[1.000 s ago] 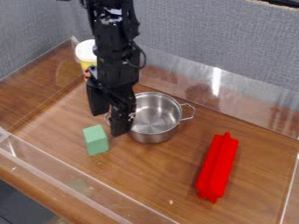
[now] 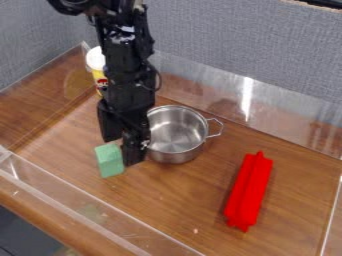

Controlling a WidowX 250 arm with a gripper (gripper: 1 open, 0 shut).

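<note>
The black gripper [image 2: 123, 152] hangs low at the centre left of the camera view, open, just behind and to the right of a small mint green block [image 2: 108, 165] on the wooden floor. Whether its fingertips touch the block is hard to tell. A silver pot [image 2: 178, 140] with wire handles stands just right of the gripper, partly behind it.
A red elongated object [image 2: 249, 191] lies at the right. A white and yellow cup [image 2: 95, 62] stands at the back left, partly hidden by the arm. Clear walls edge the wooden surface [image 2: 181, 205], whose front middle is free.
The gripper has moved down and slightly left toward the green block. The pot and red object look unchanged.
</note>
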